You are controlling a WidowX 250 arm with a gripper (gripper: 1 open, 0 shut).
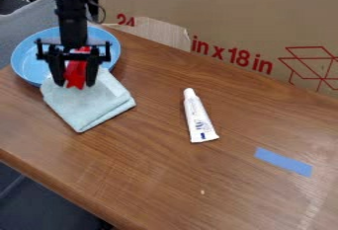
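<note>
My gripper (71,68) is at the upper left, pointing down and shut on a red object (77,72), largely hidden by its black fingers. It is over a folded pale cloth (90,104) and the near part of a blue round dish (111,48). Whether the red object rests on the cloth I cannot tell.
A white tube (199,115) lies mid-table, and a strip of blue tape (283,162) at the right. A cardboard sheet (224,12) stands along the back. The wooden table (172,185) is otherwise clear, with its edge at the lower left.
</note>
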